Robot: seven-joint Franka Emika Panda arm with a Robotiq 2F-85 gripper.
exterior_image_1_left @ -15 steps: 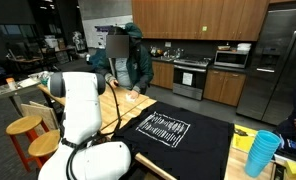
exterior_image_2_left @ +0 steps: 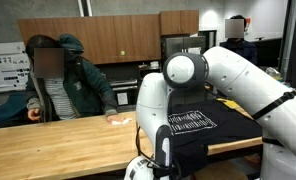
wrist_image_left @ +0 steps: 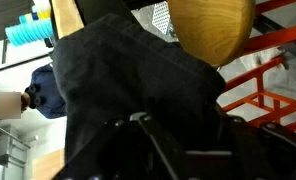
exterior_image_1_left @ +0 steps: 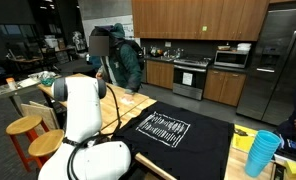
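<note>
A black cloth (exterior_image_1_left: 174, 135) with a white printed pattern lies spread over the table in exterior view 1; its print (exterior_image_2_left: 178, 123) also shows behind the arm in exterior view 2. Dark fabric (wrist_image_left: 128, 75) fills the middle of the wrist view, close to the camera. My gripper's dark parts blend into it along the bottom of that view, so the fingers and anything between them cannot be made out. The white arm (exterior_image_2_left: 193, 68) arches over and comes down by the near table edge. Neither exterior view shows the fingertips clearly.
Blue cups (exterior_image_1_left: 261, 153) stand at the table's right side near yellow items (exterior_image_1_left: 244, 139). Wooden stools (exterior_image_1_left: 25, 124) are beside the table at left. A person (exterior_image_2_left: 63, 75) stands at the table. Bare wood (exterior_image_2_left: 58, 150) is free in front of them.
The person across the table is still in about the same spot, leaning over with a hand on the tabletop. The arm and the spread cloth look unchanged in exterior view 1.
</note>
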